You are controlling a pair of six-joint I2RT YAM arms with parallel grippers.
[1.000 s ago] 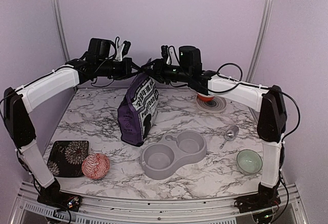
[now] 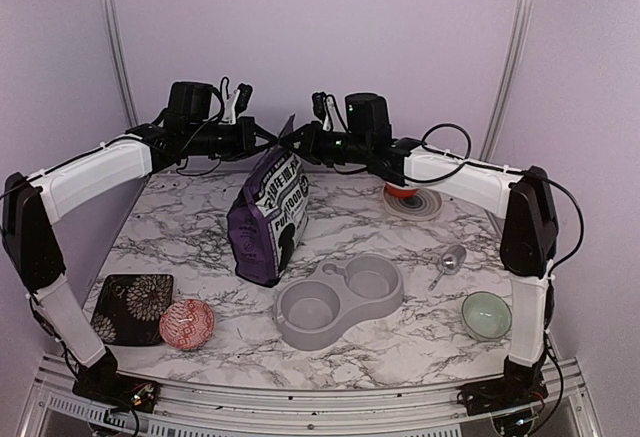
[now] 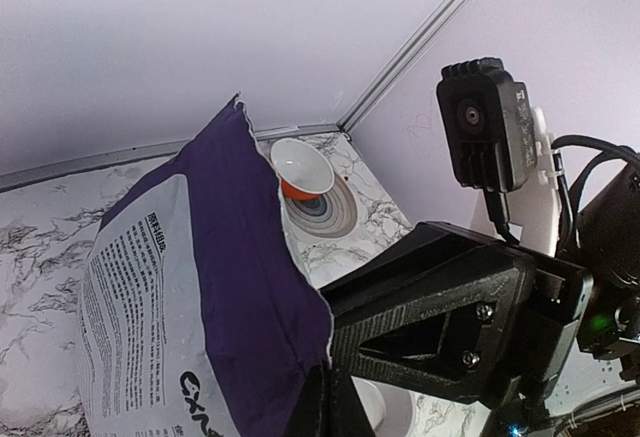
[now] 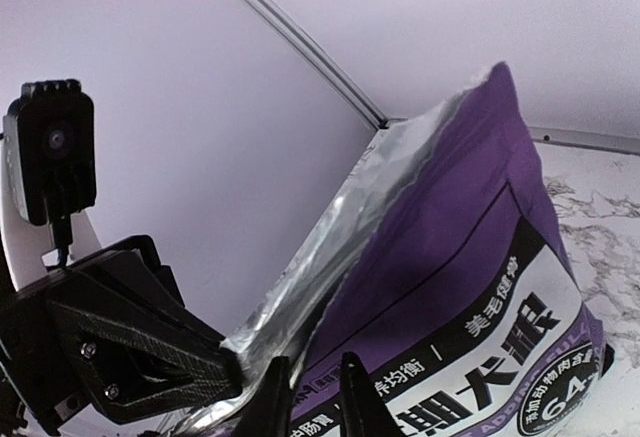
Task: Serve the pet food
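Observation:
The purple pet food bag (image 2: 270, 215) stands upright at the middle of the table. At its top edge, both grippers meet. My left gripper is shut on the rim of the bag's purple panel (image 3: 250, 287). My right gripper is part open, its fingertips apart at the near rim of the bag (image 4: 440, 267); silvery lining shows along the mouth. In front of the bag lies the grey double feeding bowl (image 2: 340, 302), both hollows empty. A silver metal scoop (image 2: 449, 262) rests to the right.
A black floral tray (image 2: 125, 307) and a red patterned bowl (image 2: 187, 324) sit front left. Front right is a green bowl (image 2: 487, 315). An orange-and-white bowl (image 3: 302, 169) sits on a round grey mat (image 2: 412, 206) behind. Bare marble lies left of the bag.
Both grippers have shifted slightly left and lower at the bag's top. The bag's body leans a little further left, and its top corner shows more. The bowls and scoop have not moved.

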